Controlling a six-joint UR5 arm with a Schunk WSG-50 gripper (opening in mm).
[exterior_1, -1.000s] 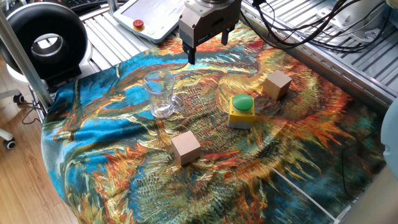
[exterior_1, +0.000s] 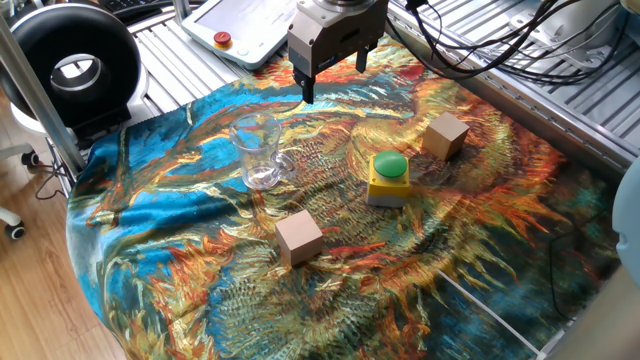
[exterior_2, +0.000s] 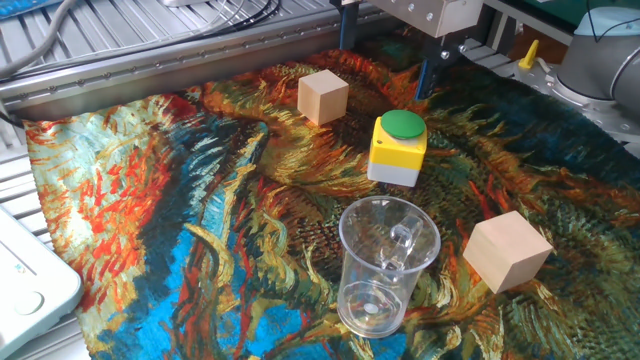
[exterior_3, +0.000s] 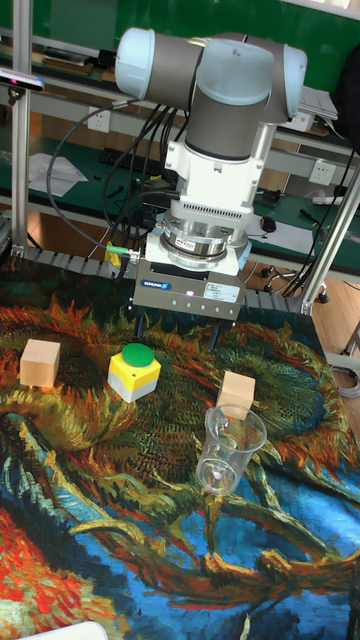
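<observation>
My gripper (exterior_1: 335, 82) hangs open above the cloth, its two fingers spread well apart and nothing between them. A clear plastic cup with a handle (exterior_1: 257, 155) stands upright on the cloth. One wooden cube (exterior_1: 299, 238) lies near the cup; in the third exterior view the cup (exterior_3: 232, 448) partly overlaps this cube (exterior_3: 236, 390). The button box, yellow over a pale base with a green top (exterior_1: 388, 180), sits between that cube and a second wooden cube (exterior_1: 445, 137). All of these are apart from the fingers (exterior_2: 428, 75).
A colourful painted cloth (exterior_1: 170, 230) covers the table, with bare room around the objects. A teach pendant (exterior_1: 235, 30) with a red knob rests at the edge. Cables (exterior_1: 480, 65) and a metal rail (exterior_2: 150, 90) border the cloth.
</observation>
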